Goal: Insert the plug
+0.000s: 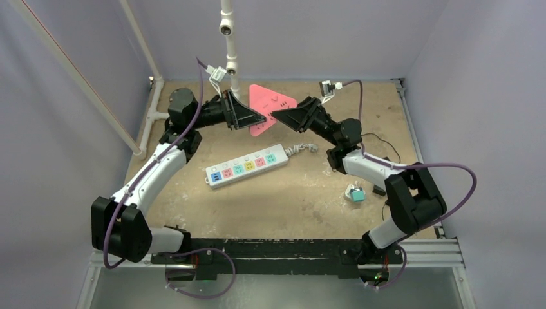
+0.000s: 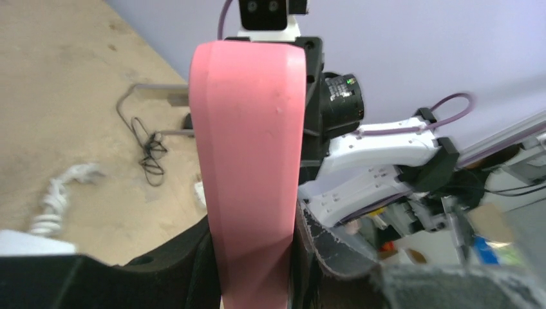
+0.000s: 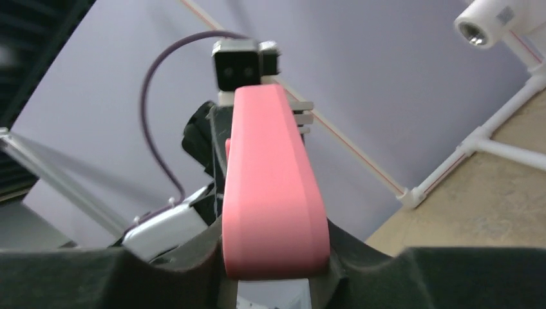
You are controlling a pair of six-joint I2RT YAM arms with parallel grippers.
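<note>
A pink triangular socket block [image 1: 269,100] is raised between the arms, seen edge-on in both wrist views [image 2: 248,154] [image 3: 272,187]. My left gripper [image 1: 256,118] is shut on it. My right gripper [image 1: 279,114] is at the block's right part, its fingers around or very near it; whether they grip it is unclear. A long white power strip [image 1: 246,166] with coloured sockets lies on the board below.
A white adapter with a teal part [image 1: 356,194] lies at the lower right, near loose black cables. White pipes [image 1: 154,112] line the left and back. The front middle of the board [image 1: 270,209] is clear.
</note>
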